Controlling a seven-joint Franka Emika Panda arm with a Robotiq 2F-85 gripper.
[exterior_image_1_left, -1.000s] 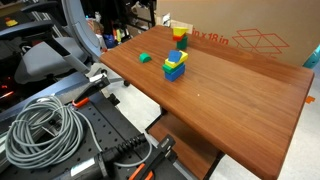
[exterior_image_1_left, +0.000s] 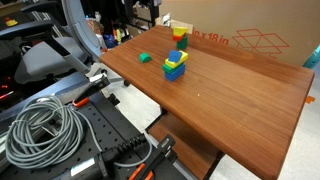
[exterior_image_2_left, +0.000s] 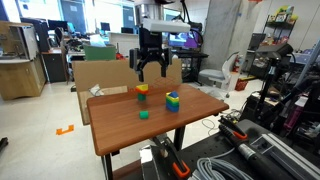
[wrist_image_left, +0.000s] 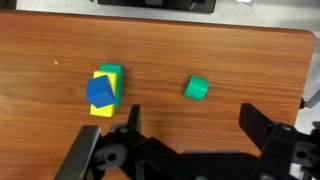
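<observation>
My gripper stands open above the table, its two dark fingers wide apart and nothing between them. In exterior view 2 the gripper (exterior_image_2_left: 151, 63) hangs over the table's left part. A loose green block (wrist_image_left: 197, 88) lies on the wood below, in line with the gap between the fingers; exterior view 1 shows the same green block (exterior_image_1_left: 144, 57) by itself. Beside it is a stack of blue, yellow and green blocks (wrist_image_left: 101, 91), left of the fingers in the wrist view. A second stack, yellow on top and green lower down (exterior_image_1_left: 180, 38), stands farther back.
Much of the brown wooden table (exterior_image_1_left: 235, 95) is bare, with wide free room to the right in exterior view 1. A cardboard panel (exterior_image_1_left: 265, 30) rises behind it. Coiled grey cable (exterior_image_1_left: 45, 135) lies off the table's near side.
The blocks stay where they were.
</observation>
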